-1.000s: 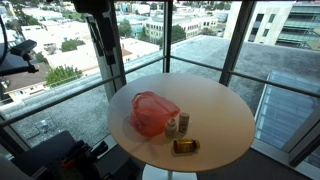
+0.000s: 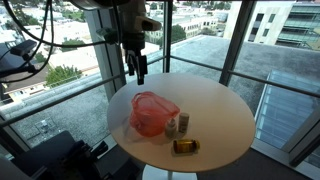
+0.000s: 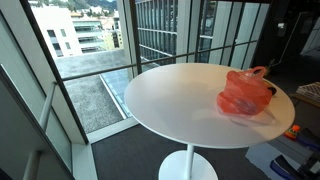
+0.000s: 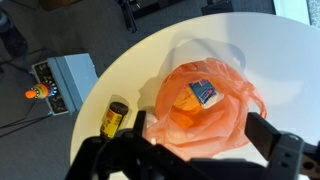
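Note:
A translucent orange-red plastic bag (image 2: 152,112) stands on the round white table (image 2: 225,118), its mouth partly open from above. Inside it, the wrist view shows an orange item (image 4: 186,99) and a small box with a dark blue label (image 4: 204,93). My gripper (image 2: 137,82) hangs above the bag, apart from it, with its fingers open and empty. Its two dark fingers flank the bag in the wrist view. A yellow can with dark ends (image 2: 186,146) lies on its side near the table's front edge.
Two small pale bottles (image 2: 171,129) stand right of the bag. The table's far and right parts are clear. Windows (image 2: 190,30) surround the table. A grey box (image 4: 66,82) is on the floor below the table's edge.
My gripper has come rightward and lower from the upper left, over the bag. Bag, can and bottles have stayed where they were.

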